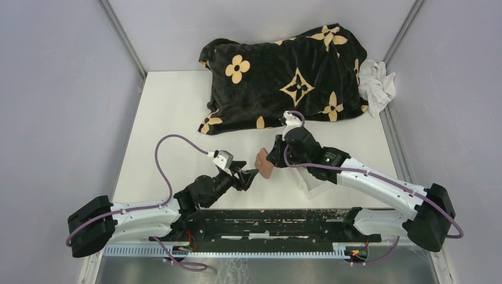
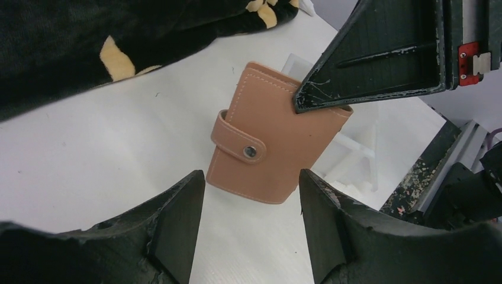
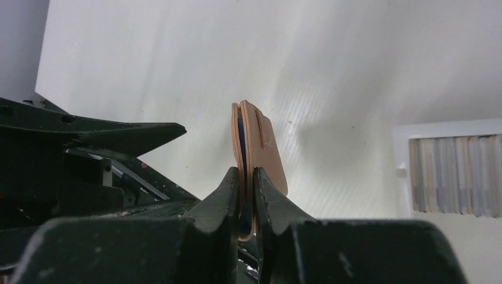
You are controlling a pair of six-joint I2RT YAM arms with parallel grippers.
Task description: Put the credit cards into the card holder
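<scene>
A tan leather card holder (image 1: 264, 163) with a snap strap hangs over the middle of the table. My right gripper is shut on its edge; in the right wrist view its layers stand upright between the fingers. In the left wrist view the holder (image 2: 275, 160) faces my left gripper, which stands part open just short of it with nothing between its fingers. A white tray (image 3: 401, 142) at the right holds a row of upright cards (image 3: 450, 174), seen in the right wrist view.
A dark patterned blanket (image 1: 272, 83) covers the back of the table, with a white cloth (image 1: 376, 86) at its right. The table (image 1: 160, 118) is clear at the left.
</scene>
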